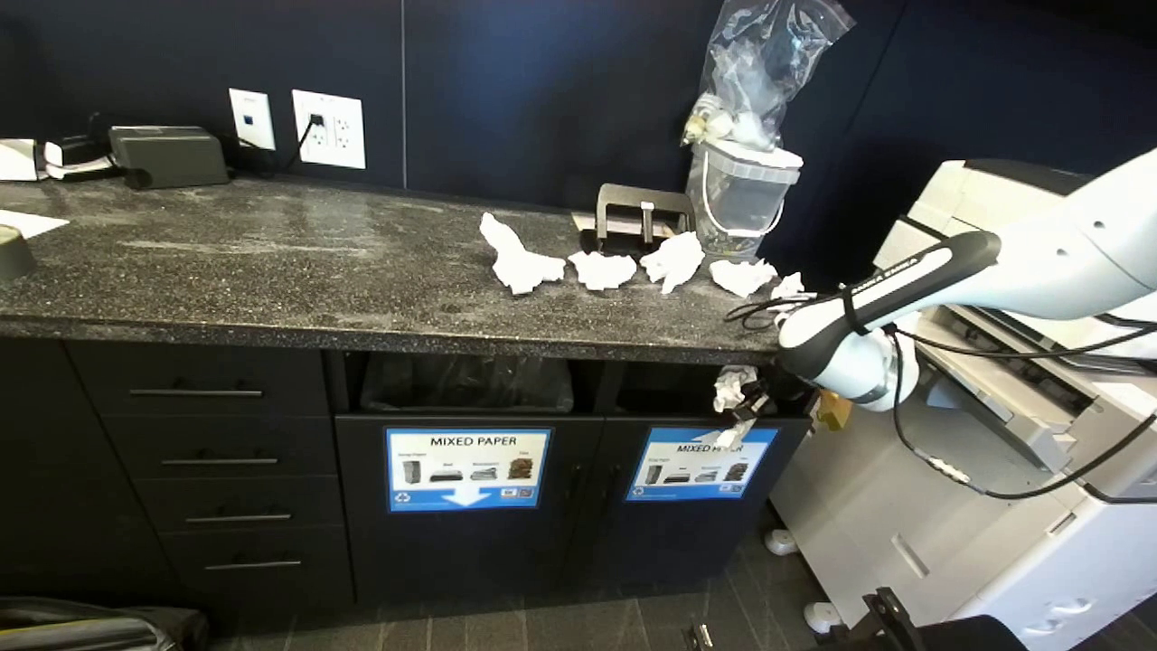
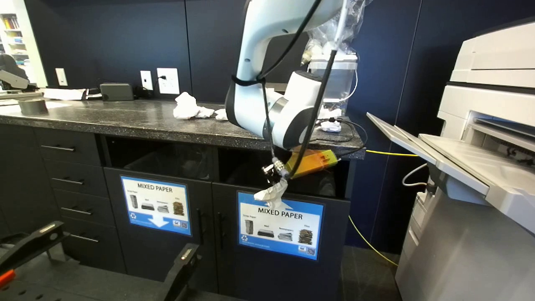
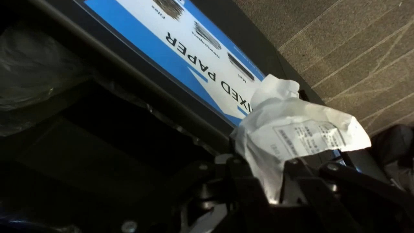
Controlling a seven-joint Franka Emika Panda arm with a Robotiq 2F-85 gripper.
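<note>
A crumpled white paper (image 3: 299, 128) with printed text is pinched by my gripper, which is shut on it in the wrist view. In exterior view 2 this paper (image 2: 272, 193) hangs in front of the right bin opening, over the top of the blue-and-white MIXED PAPER sign (image 2: 281, 225). Exterior view 1 shows white paper (image 1: 735, 385) on both sides of the dark gripper (image 1: 748, 407) at the right opening (image 1: 662, 387). Several crumpled white papers (image 1: 521, 260) lie in a row on the dark counter (image 1: 358, 271).
A clear bucket (image 1: 743, 195) and a grey metal frame (image 1: 647, 206) stand at the counter's back. A large printer (image 1: 922, 488) is close on the right. The counter edge overhangs the openings; the left bin opening (image 1: 466, 382) holds a dark bag.
</note>
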